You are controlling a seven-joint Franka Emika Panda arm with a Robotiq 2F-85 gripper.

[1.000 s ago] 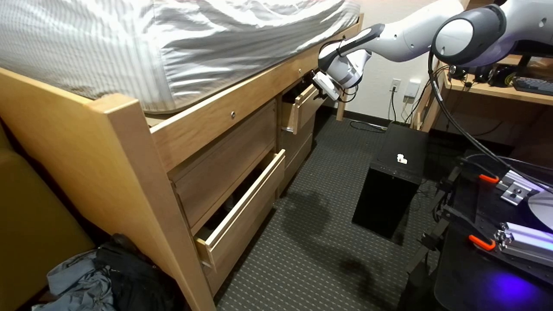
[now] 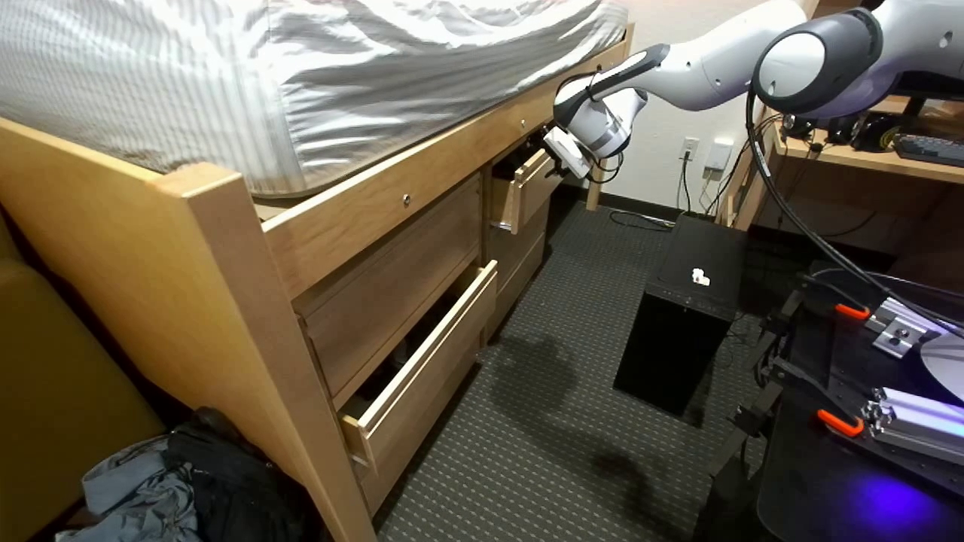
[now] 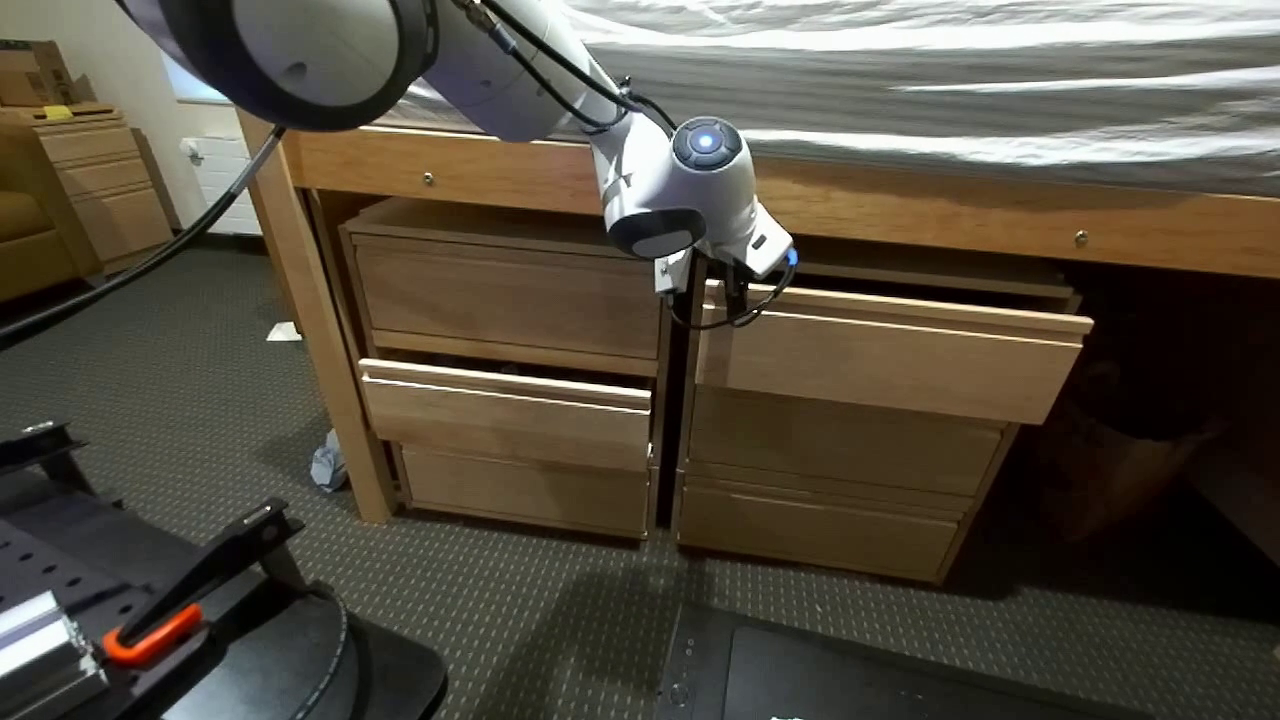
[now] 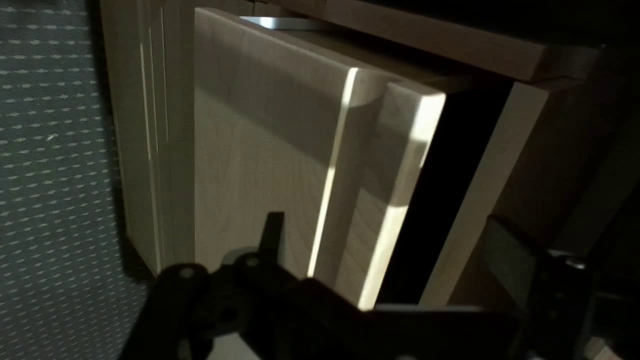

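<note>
The upper drawer of the right-hand chest, a light wood drawer (image 3: 888, 360), stands part way out under the bed. At the left part of its top edge is my gripper, pointing down at the drawer front (image 4: 264, 144). Its fingers are wide apart in the wrist view. One finger (image 4: 273, 231) lies on the outer side of the front panel, and the other finger (image 4: 510, 255) is over on the inner side. Whether either touches the wood cannot be told. The drawer's inside is dark.
A lower drawer (image 3: 504, 414) of the left-hand chest also stands part way out. The bed rail (image 2: 407, 194) runs just above the hand. A black box (image 2: 673, 316) stands on the floor, with clear carpet (image 2: 551, 379) between it and the chests.
My hand has shifted very slightly at the drawer's top edge. Both drawers appear to stand where they were.
</note>
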